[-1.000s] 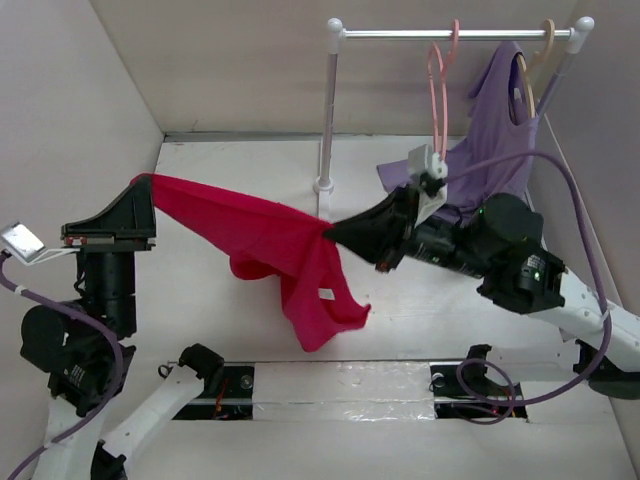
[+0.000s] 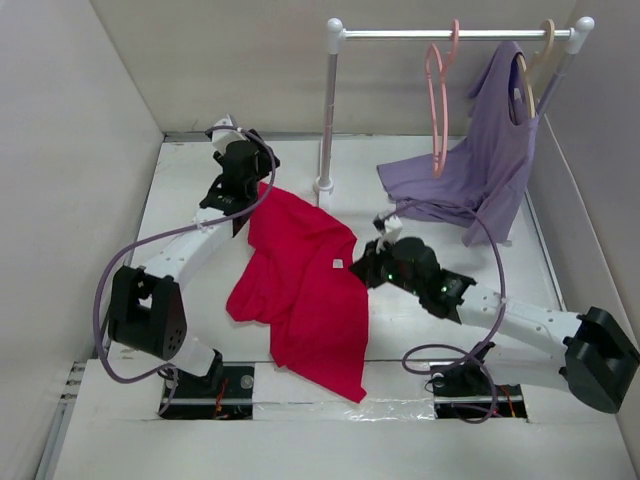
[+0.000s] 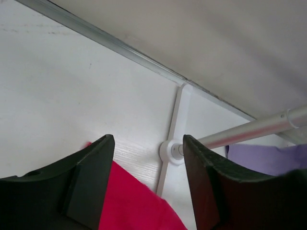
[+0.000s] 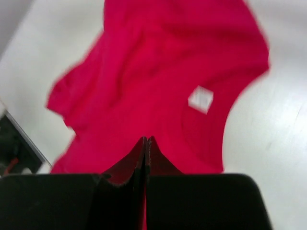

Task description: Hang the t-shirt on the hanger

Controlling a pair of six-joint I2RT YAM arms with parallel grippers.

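Note:
A red t-shirt (image 2: 310, 290) lies spread, with some folds, on the white table, a small pale label on it. My left gripper is open over the shirt's far-left end by the rack's post, nothing between its fingers. My right gripper (image 2: 362, 268) hovers over the shirt's right part, shut with nothing showing between its fingers; its wrist view is blurred. One pink hanger hangs empty from the rail.
The rack's rail (image 2: 390, 35) spans the back right, its left post (image 2: 328, 120) near my left gripper. A purple garment (image 2: 480, 150) on a wooden hanger hangs at the right, draping onto the table.
The shirt, earlier stretched in the air between both grippers, now lies on the table, released. My left gripper has moved toward the back; my right has drawn toward the front.

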